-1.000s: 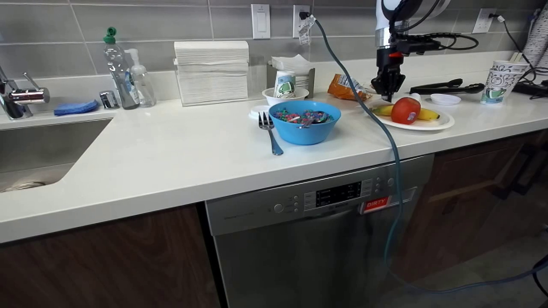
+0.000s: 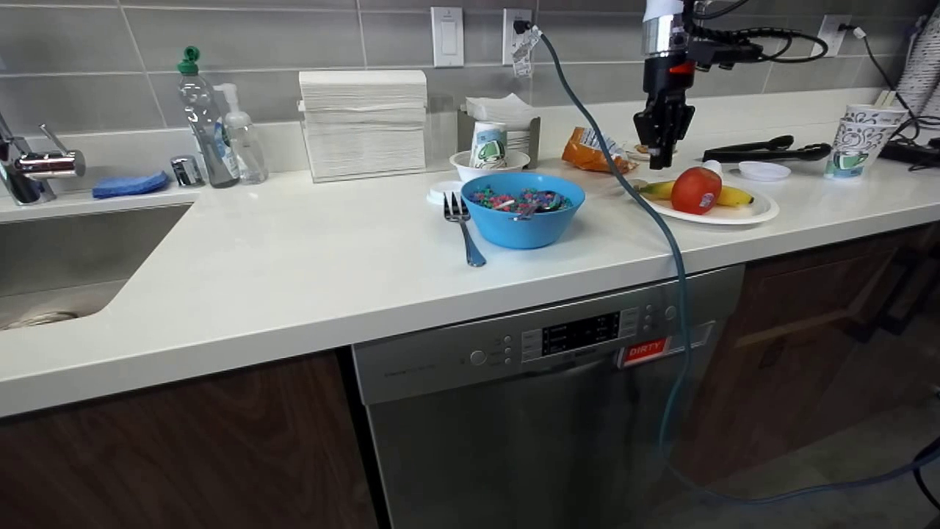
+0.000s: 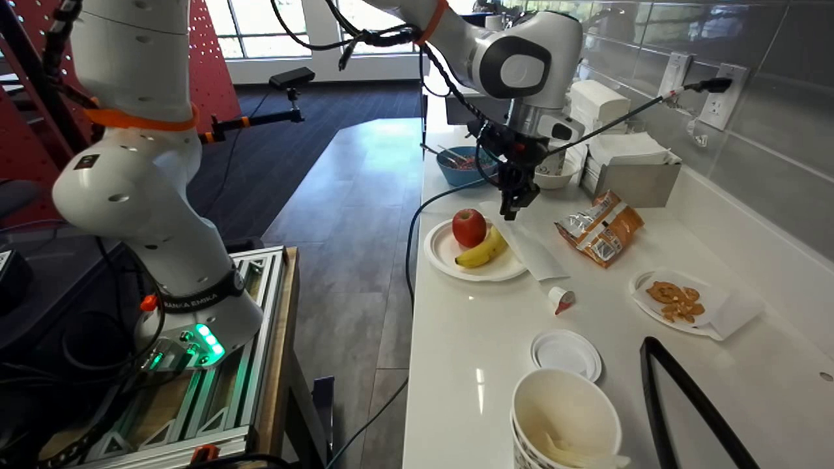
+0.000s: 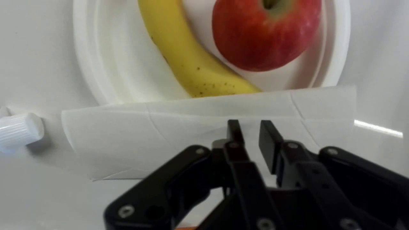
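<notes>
A folded white napkin (image 4: 180,130) lies along the edge of a white plate (image 4: 86,42), overlapping its rim in the wrist view. On the plate are a yellow banana (image 4: 191,71) and a red apple (image 4: 260,42). Above the napkin, on the wall side of the plate, hangs my gripper, pointing down. Its black fingers (image 4: 234,132) are apart with a narrow gap, and only napkin surface shows through it. In exterior view 2 the fingertips (image 3: 509,212) appear near the napkin's far end; whether they touch it cannot be judged.
An orange snack bag (image 3: 606,227) lies toward the wall. A small white-capped container (image 3: 561,298), a lid (image 3: 567,354) and a paper cup (image 3: 567,414) stand nearer the camera. A blue cable (image 2: 634,189) crosses the counter. A fork lies left of the blue bowl (image 2: 520,225).
My gripper has risen a little above the counter, and its fingers are starting to open. Plate, fruit and bowl stay where they were.
</notes>
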